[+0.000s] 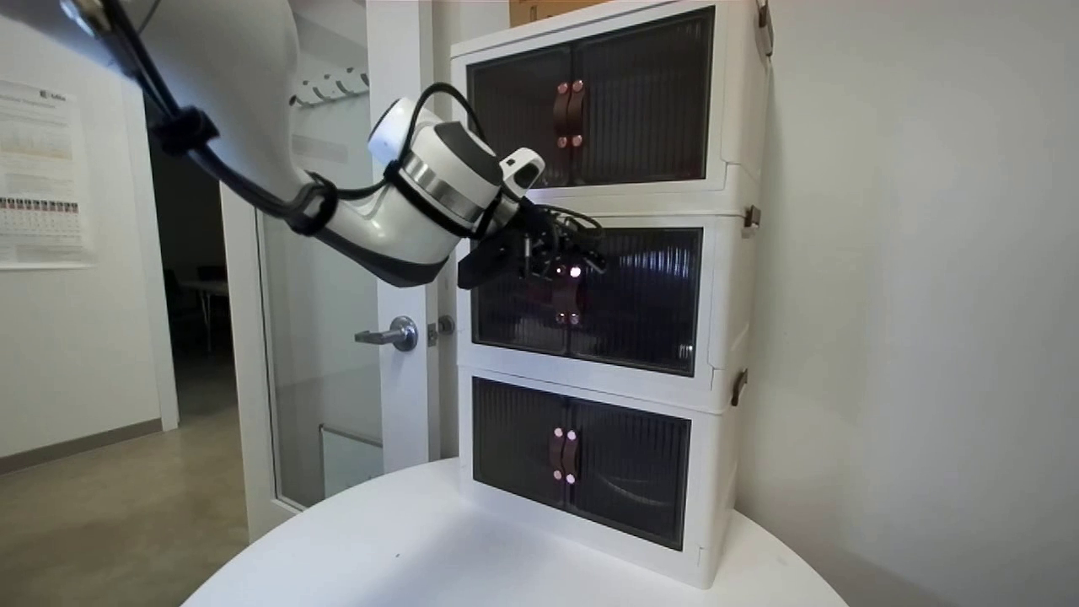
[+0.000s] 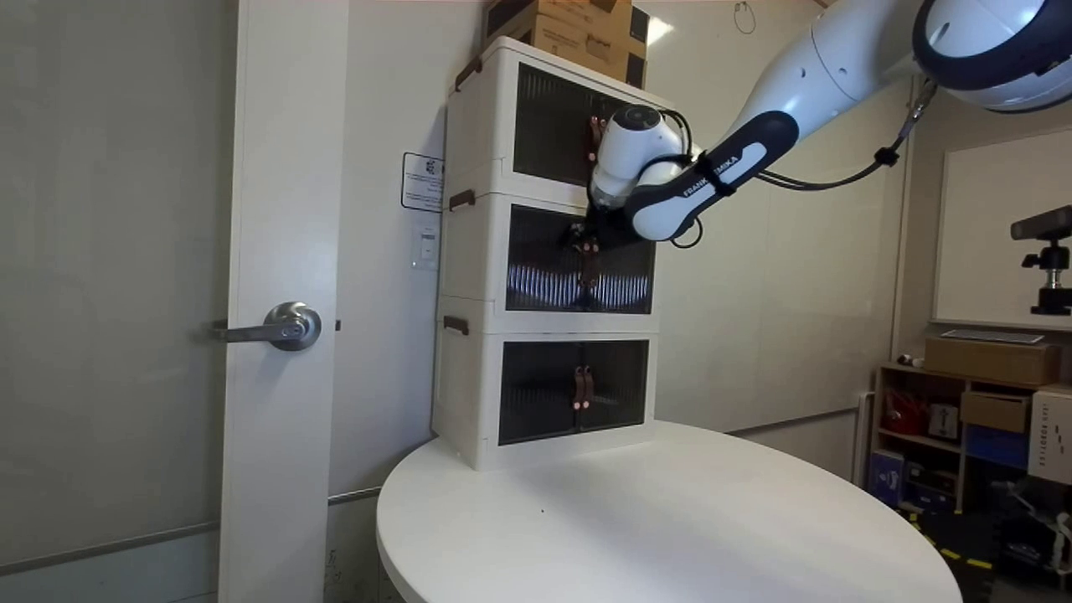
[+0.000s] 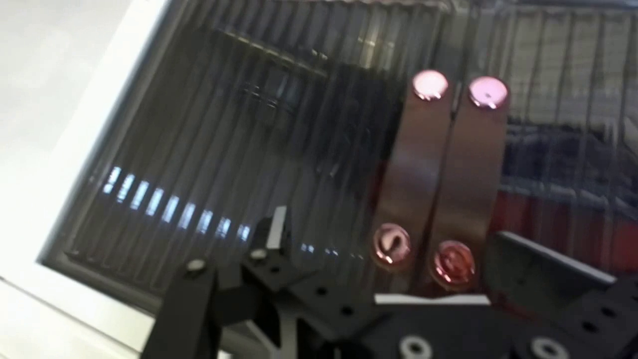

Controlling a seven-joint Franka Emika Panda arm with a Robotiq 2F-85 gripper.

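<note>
The middle cabinet has two dark ribbed doors, both lying flat in its front. At their meeting edges hang two brown strap handles, the left strap and the right strap, each with copper-coloured studs at both ends. My gripper stands open at the upper part of these straps. Its two fingers are spread apart, one to the left of the straps and one to the right. In exterior view 1 the gripper partly covers the upper part of the middle doors. Whether any finger touches a door cannot be made out.
A top cabinet and a bottom cabinet, both with closed doors, stack with the middle one on a round white table. Cardboard boxes sit on top. The table's front is clear.
</note>
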